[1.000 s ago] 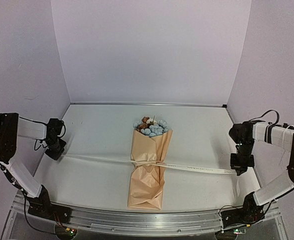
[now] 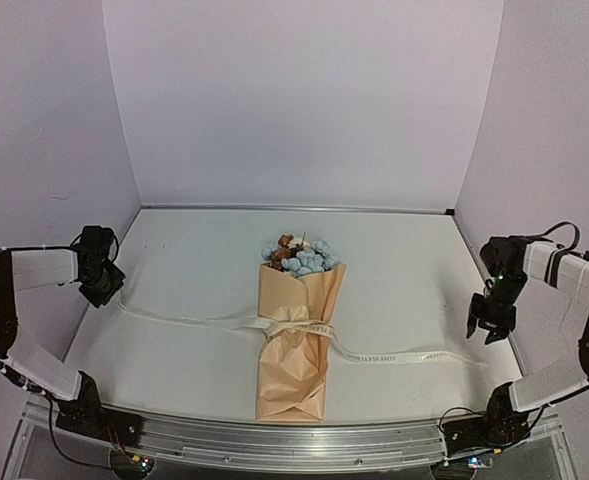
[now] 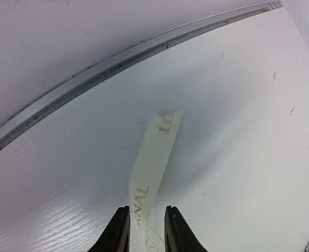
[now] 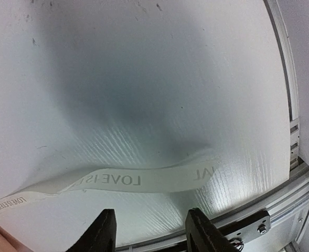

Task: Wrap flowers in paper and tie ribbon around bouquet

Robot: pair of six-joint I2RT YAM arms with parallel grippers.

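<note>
The bouquet, wrapped in tan paper (image 2: 292, 375), lies on the table with its blue and brown flowers (image 2: 302, 262) toward the back. A pale printed ribbon (image 2: 389, 357) crosses its pinched middle, gathered there in a knot-like bunch, and runs slackly out to both sides. In the left wrist view, the ribbon's end (image 3: 158, 139) lies beyond my left gripper, whose fingers stand apart and open. My right gripper is open too, with the other ribbon end (image 4: 188, 177) loose on the table ahead of its fingertips.
The white table (image 2: 194, 380) is otherwise bare on both sides of the bouquet. Walls rise at the left, right and back, and a metal rail (image 2: 294, 440) runs along the front edge.
The ribbon was pulled straight and taut between both grippers; now both ends are let go and it hangs slack in curves. Both grippers have opened, and the left has shifted slightly toward the back.
</note>
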